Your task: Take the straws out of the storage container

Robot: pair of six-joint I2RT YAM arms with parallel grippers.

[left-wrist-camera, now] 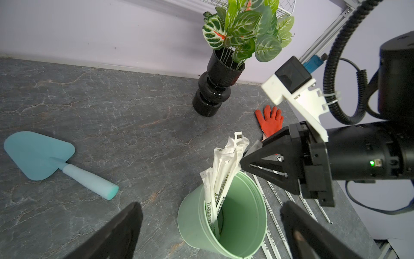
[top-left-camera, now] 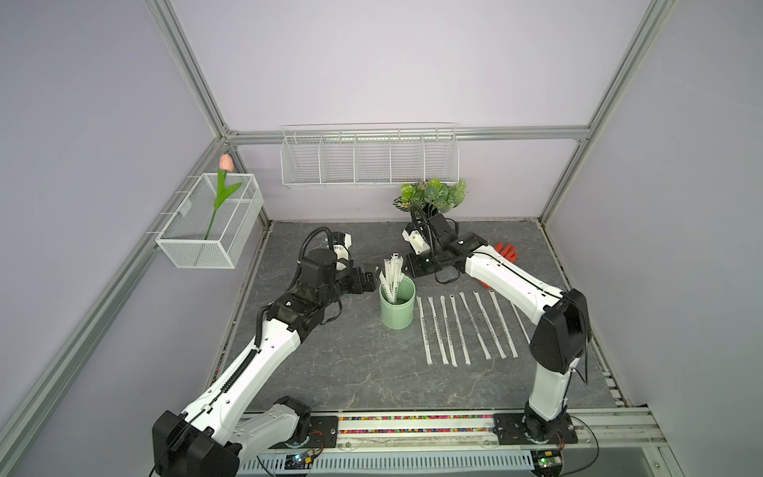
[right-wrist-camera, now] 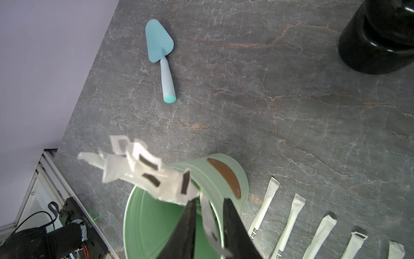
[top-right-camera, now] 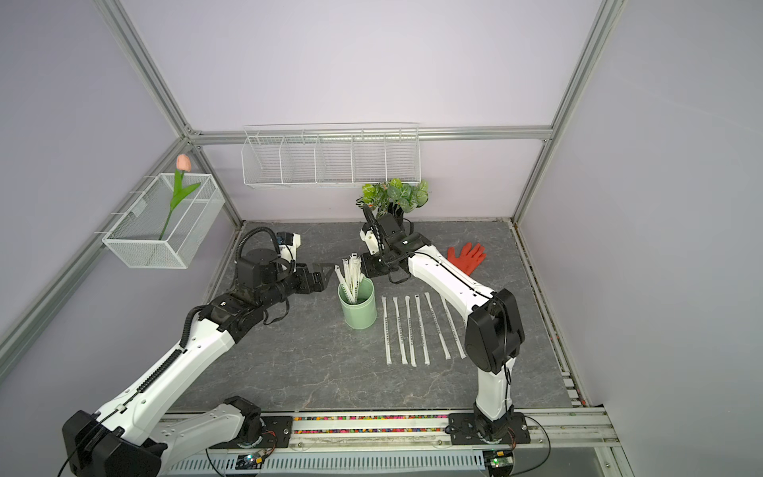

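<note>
A light green container (top-left-camera: 396, 314) (top-right-camera: 359, 314) (left-wrist-camera: 189, 224) holds a bunch of paper-wrapped straws (left-wrist-camera: 224, 168), leaning on its rim. My right gripper (top-left-camera: 410, 266) is at the straw tops, part open, with one white straw end between or just under its fingers; whether it grips it I cannot tell. My left gripper (top-left-camera: 367, 281) stands open left of the container, its blurred fingers either side of the view in the left wrist view. Several straws (top-left-camera: 449, 334) lie in a row on the table right of the container.
A teal trowel (left-wrist-camera: 39, 153) lies at the back left, a red glove (top-right-camera: 465, 256) at the back right. A black vase with plants (left-wrist-camera: 207, 103) stands at the back. Wire baskets (top-left-camera: 369, 156) hang on the walls. The front left of the table is clear.
</note>
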